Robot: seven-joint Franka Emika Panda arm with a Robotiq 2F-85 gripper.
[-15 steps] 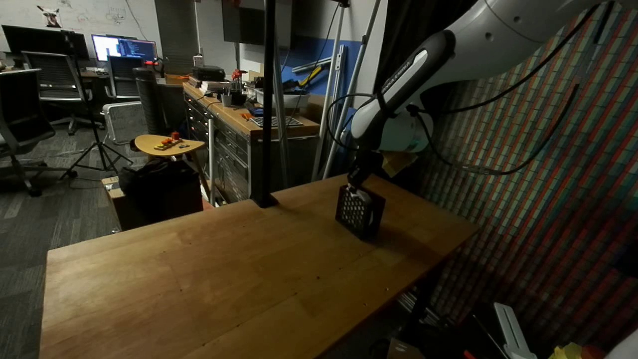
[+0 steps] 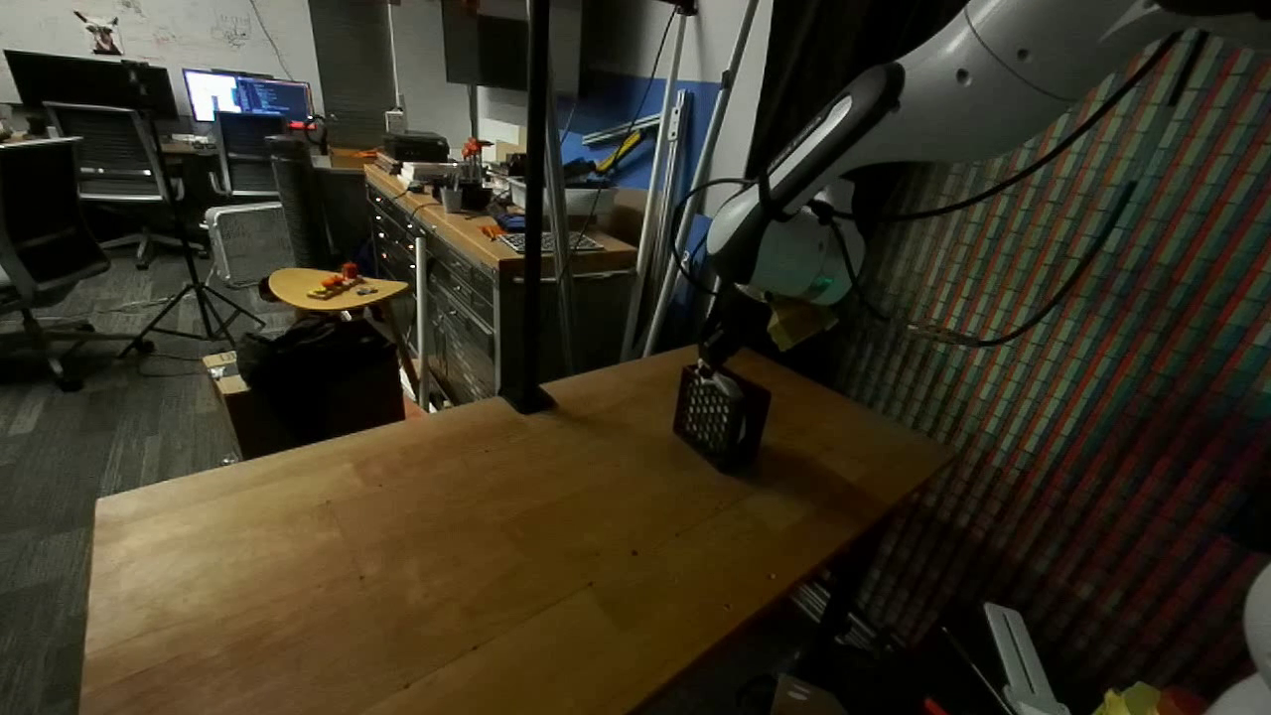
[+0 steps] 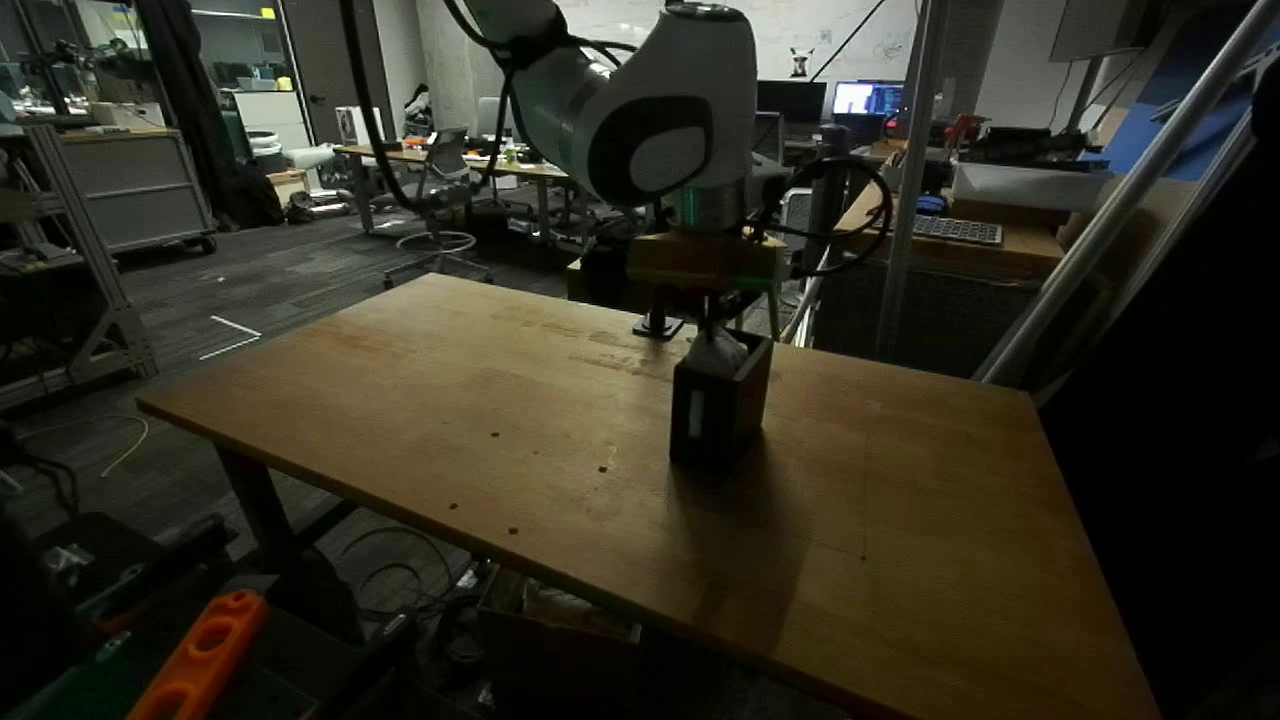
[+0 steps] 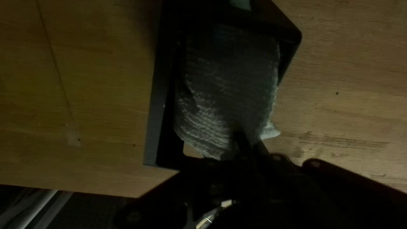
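Note:
A black box with an open top and a perforated side stands upright on the wooden table. Inside it is a pale grey cloth, spread over most of the opening in the wrist view. In exterior view 2 the cloth rises to a peak just above the box's rim. My gripper points down over the box, its fingers shut with the cloth's edge pinched at the tips. One cloth corner sticks out past the box's side in the wrist view. The lower part of the cloth is hidden by the box walls.
Bare tabletop surrounds the box on all sides. A black post rises at the table's far edge, left of the box in exterior view 1. A striped curtain hangs beyond the right edge.
In exterior view 1 the box has shifted slightly to the right. My wrist has tilted a little, and the fingers remain at the box's top with the cloth.

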